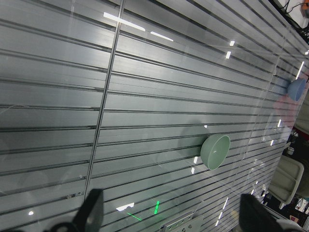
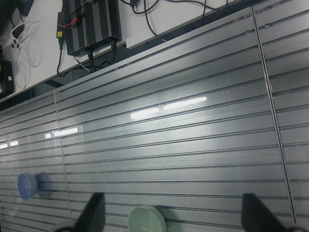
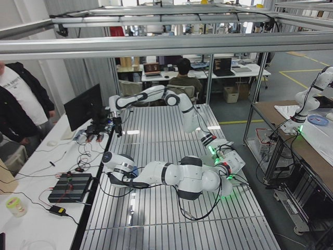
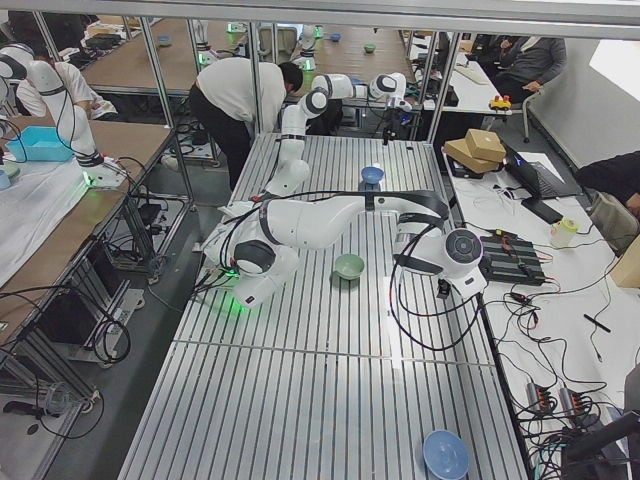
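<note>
A green bowl [image 4: 349, 266] [image 1: 215, 151] [image 2: 145, 220] sits on the slatted metal table [image 4: 300, 400], with a blue bowl [image 4: 371, 174] [image 1: 296, 89] [image 2: 26, 185] farther along. Another blue bowl [image 4: 446, 455] lies near the table's edge in the right camera view. Both arms are raised over the table. In each wrist view the two dark fingertips of my left gripper and my right gripper stand wide apart at the bottom edge, nothing between them at their height; both are open, the bowls lying below.
A white side desk [image 3: 31, 224] runs along the table with a monitor, black power boxes [image 3: 70, 187] and tangled cables. Metal frame posts surround the table, and cables loop from the arms. Much of the table surface is bare.
</note>
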